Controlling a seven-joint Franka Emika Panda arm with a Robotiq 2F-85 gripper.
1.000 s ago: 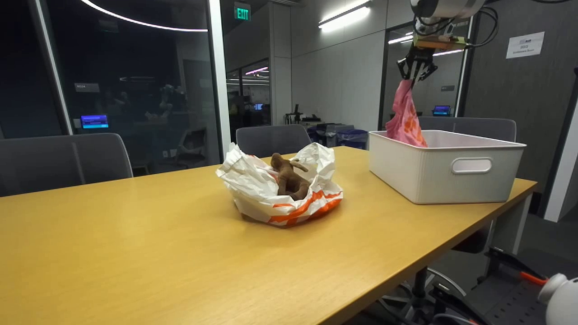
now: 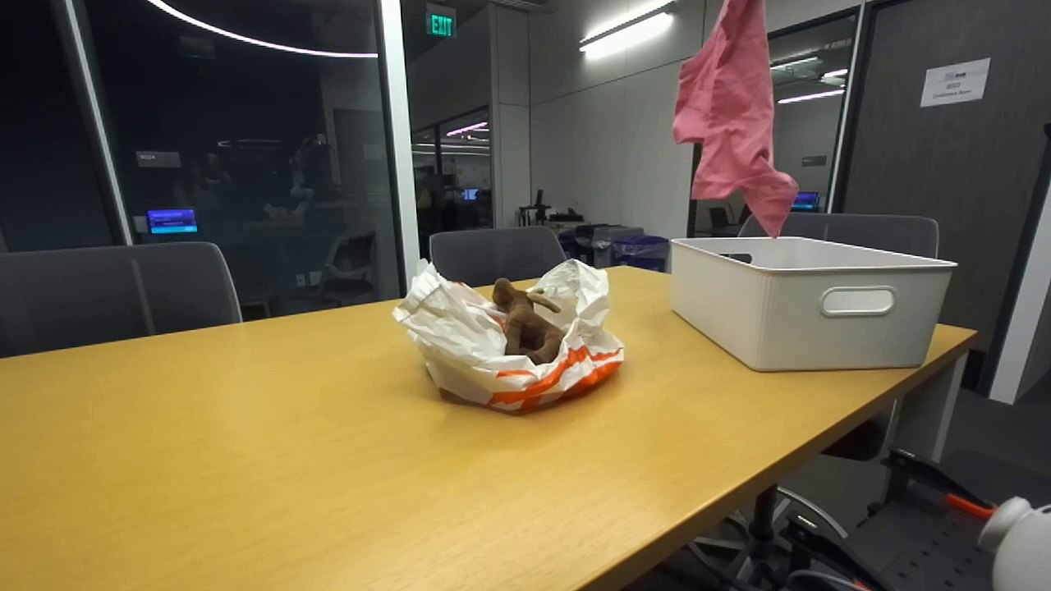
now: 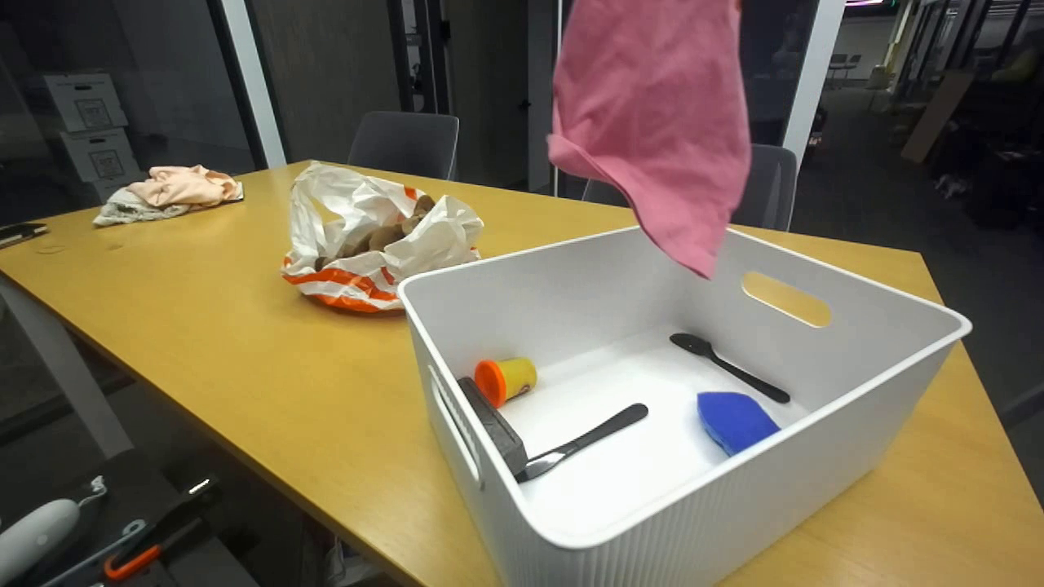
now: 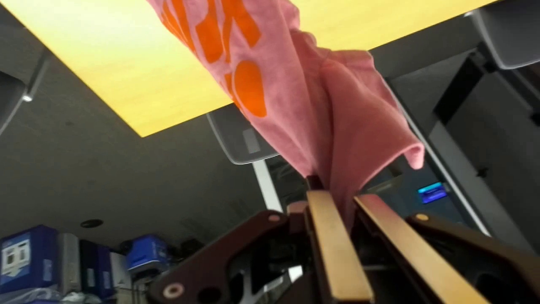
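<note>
A pink cloth (image 4: 298,91) with orange print hangs from my gripper, which is shut on one end of it in the wrist view. In exterior view 1 the cloth (image 2: 734,118) dangles over the far-left part of the white bin (image 2: 852,340), its lowest tip close to rim height; the gripper is above the frame. Exterior view 2 shows the cloth (image 3: 656,117) above the bin (image 3: 685,523). Inside the bin lie a yellow tub (image 3: 515,376), a dark block (image 3: 494,430), a black knife (image 3: 597,434), a black spoon (image 3: 729,364) and a blue item (image 3: 734,421).
Beside the bin on the table sits a crumpled white-and-orange plastic bag (image 2: 453,340) with a brown plush toy (image 2: 530,325) in it. Folded cloths (image 3: 171,191) lie at the table's far end. Much of the wooden table (image 2: 266,443) is bare.
The pink cloth has risen out of the bin and now hangs above it, stretched longer. My gripper has gone up out of exterior view 1. The bag and bin stand as before.
</note>
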